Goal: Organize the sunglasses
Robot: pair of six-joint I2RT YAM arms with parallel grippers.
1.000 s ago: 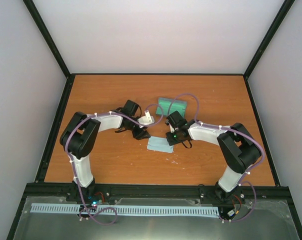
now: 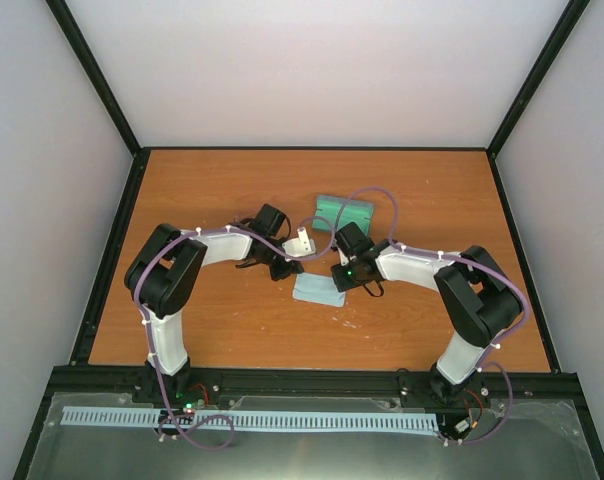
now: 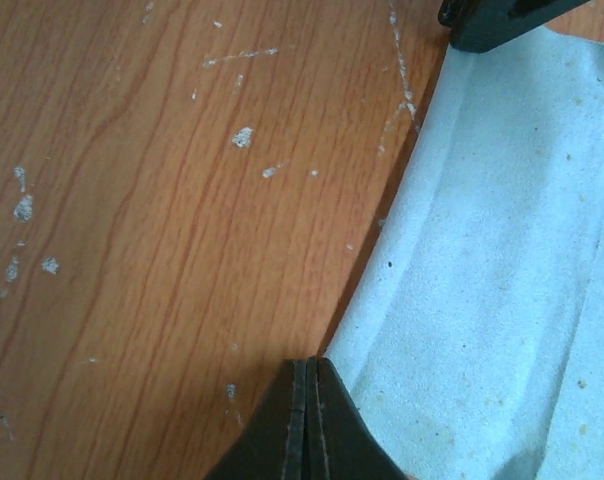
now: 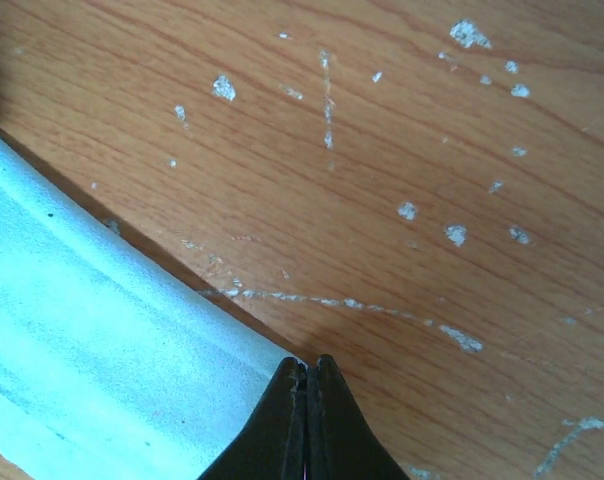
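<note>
A light blue cloth (image 2: 318,289) lies folded on the wooden table. My left gripper (image 2: 295,270) is shut at the cloth's upper left corner; in the left wrist view its fingertips (image 3: 312,375) meet the cloth's edge (image 3: 462,260), and I see nothing clearly held between them. My right gripper (image 2: 340,281) is at the cloth's right end; in the right wrist view it (image 4: 307,372) is shut on the corner of the cloth (image 4: 112,330). No sunglasses are visible.
A green case (image 2: 342,212) lies behind the cloth, partly under the cable loops. The table is bare at the sides and front (image 2: 212,330). The other gripper's dark tip shows at the top of the left wrist view.
Compared with a second ago, my left arm has moved slightly right and forward to the cloth's corner, and the cloth has shifted very slightly. My right arm is still.
</note>
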